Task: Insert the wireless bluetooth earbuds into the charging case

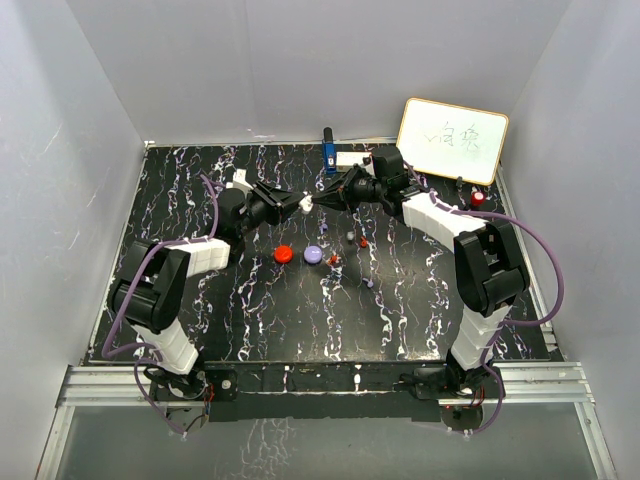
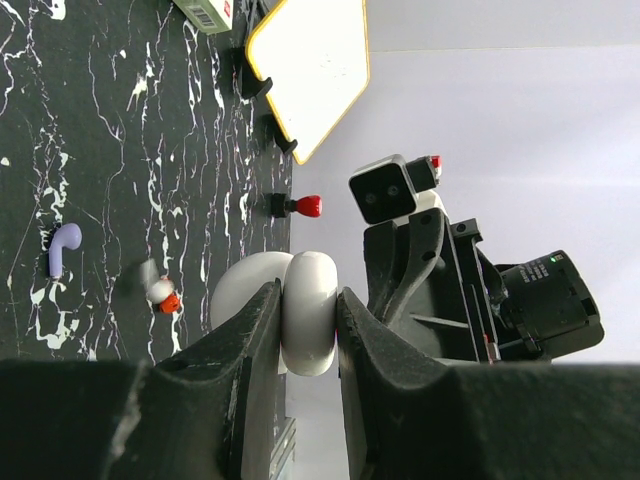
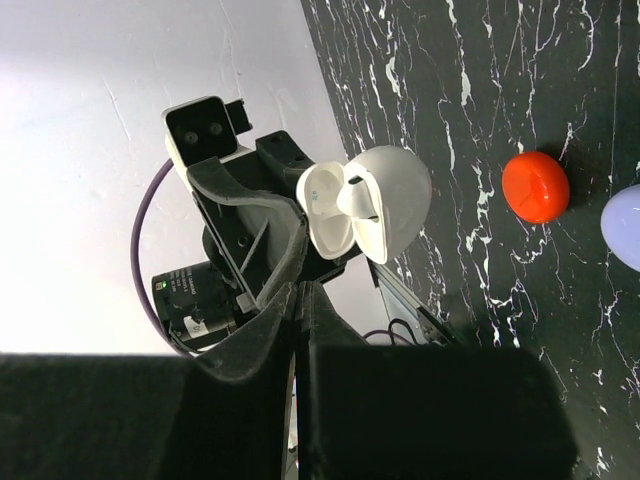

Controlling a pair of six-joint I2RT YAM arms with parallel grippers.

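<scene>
The white charging case [image 3: 405,195] hangs above the table with its lid open, and my left gripper is shut on it. In the right wrist view a white earbud [image 3: 357,198] with a dark spot sits in the case. My right gripper is close beside the case, its fingertips together and nothing between them. A blurred whitish earbud [image 2: 152,281] shows low over or on the table in the left wrist view, well apart from both grippers. From above it is a small grey spot [image 1: 351,237].
A small red piece [image 1: 363,242] is beside that spot. A red round piece [image 1: 283,254] and a purple one [image 1: 313,254] stand in front of the grippers. A whiteboard [image 1: 453,140] and a blue-and-black item [image 1: 329,150] are at the back. The front table is clear.
</scene>
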